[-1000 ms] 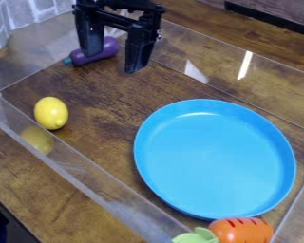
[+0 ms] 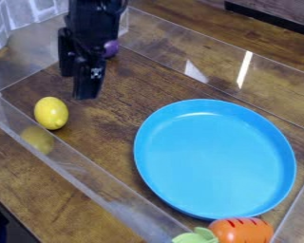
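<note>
My black gripper [image 2: 83, 70] hangs at the upper left, open, its fingers pointing down with nothing seen between them. It is above and a little right of a yellow lemon-like object [image 2: 50, 113] lying on the wooden surface. A purple object [image 2: 110, 48] at the back is partly hidden behind the gripper. A large blue plate [image 2: 215, 152] fills much of the right half.
Clear plastic walls border the wooden area [image 2: 129, 104]. An orange carrot-like toy [image 2: 241, 230] with a pale green top lies at the bottom right, by the plate. Bare wood lies between the lemon and plate.
My gripper has moved left and somewhat down, toward the side where the yellow object lies, and now covers part of the purple object. The other objects have not moved.
</note>
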